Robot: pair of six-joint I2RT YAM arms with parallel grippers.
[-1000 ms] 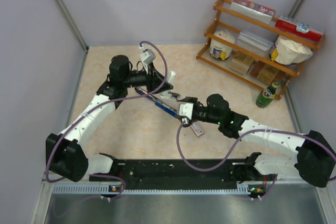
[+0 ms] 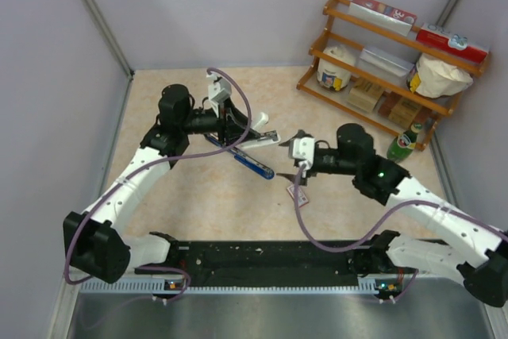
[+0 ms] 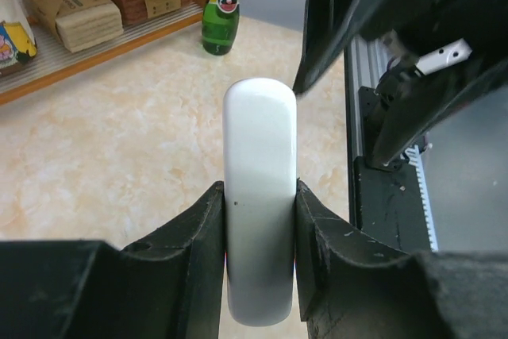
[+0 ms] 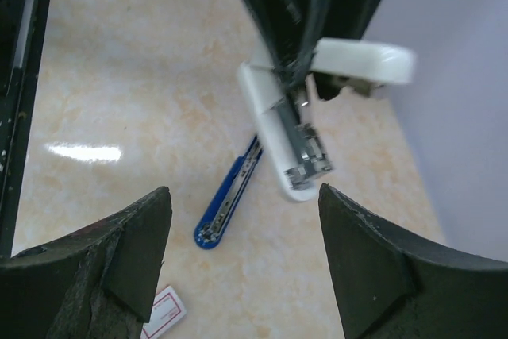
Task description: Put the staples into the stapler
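Note:
A white stapler (image 2: 261,141) hangs above the table, its upper arm (image 4: 365,62) swung apart from the lower body (image 4: 264,121). My left gripper is shut on it, with the rounded white end (image 3: 260,125) standing up between the fingers. At the stapler's open end a silvery metal part (image 4: 308,152) shows; whether staples lie inside I cannot tell. Right of that end, my right gripper (image 2: 285,159) is open, apart from the stapler and with nothing between its fingers. A small white and red packet (image 2: 298,194) lies on the table, perhaps of staples.
A long blue tool (image 2: 254,166) lies on the table beneath the stapler. A wooden rack (image 2: 311,93) with boxes and tubs stands at the back right, a green bottle (image 2: 403,143) beside it. Bare tabletop (image 2: 222,212) shows in the front left.
My right gripper was close to the stapler's open end one second ago; it is now farther right, with its fingers spread and its arm blurred. The left gripper, still holding the stapler, has shifted only slightly.

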